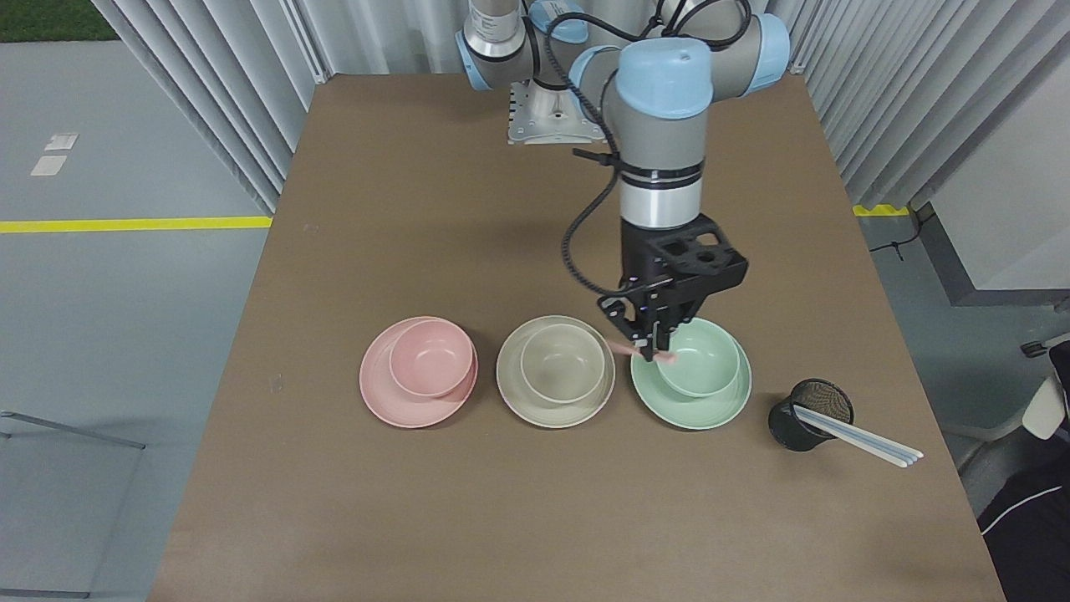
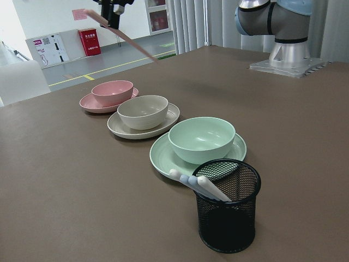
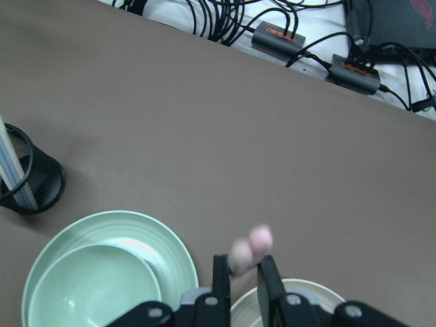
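My gripper is open, with pink chopsticks dropping from it in the air above the gap between the green and cream sets in the front view. Their pink tips show blurred between the fingers in the wrist view. The pink bowl and plate, cream bowl and plate, and green bowl and plate stand in a row. A black mesh pen holder right of them holds pale blue and white chopsticks.
The brown table is clear in front of and behind the dishes. My arm's base stands at the back. Cables and adapters lie beyond the table edge in the wrist view.
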